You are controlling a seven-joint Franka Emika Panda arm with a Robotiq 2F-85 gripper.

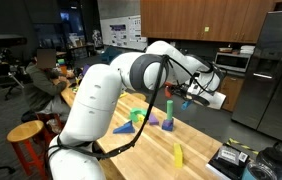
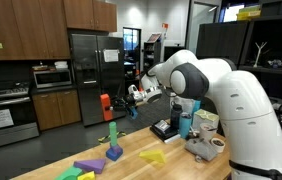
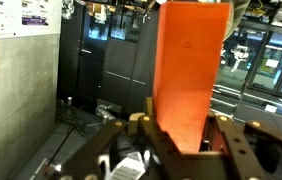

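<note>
An orange-red block (image 3: 189, 70) stands out lengthwise from my gripper in the wrist view, with the dark fingers shut on its lower end. In exterior view 2 the same red block (image 2: 106, 103) is held up in the air, left of the wrist and clear of the table. Below it, a green block (image 2: 113, 133) stands upright on a blue-purple block (image 2: 113, 152). From the other side, that green block (image 1: 169, 110) and the purple-blue block (image 1: 168, 125) under it show near the table's far edge.
A yellow block (image 1: 178, 155) lies alone toward the front. Left of the stack are a blue triangle (image 1: 124, 128), a purple piece (image 1: 152, 118) and green pieces (image 1: 136, 115). Pots and a dark device (image 2: 165, 130) crowd one table end. Bare wood lies around the yellow block.
</note>
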